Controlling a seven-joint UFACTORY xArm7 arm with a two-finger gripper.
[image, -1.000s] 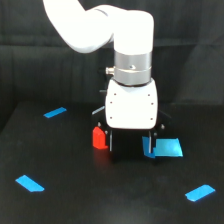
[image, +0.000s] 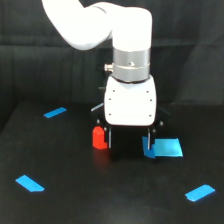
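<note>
A red object (image: 99, 137) stands on the dark table, just left of my gripper in the camera view. My gripper (image: 129, 142) hangs over the middle of the table below the white hand (image: 130, 103). Its dark fingers look wide apart, and nothing shows between them. At its right side a small dark-blue object (image: 148, 147) is partly covered by the finger there. A light-blue square (image: 168, 147) lies flat beside that object.
Light-blue strips mark the table at the back left (image: 55, 112), front left (image: 30, 184) and front right (image: 200, 192). The front middle of the black table (image: 115, 195) is bare. A dark curtain (image: 35, 55) hangs behind.
The white hand has shifted very slightly left and up. The red object, the blue object and the light-blue marks look unmoved.
</note>
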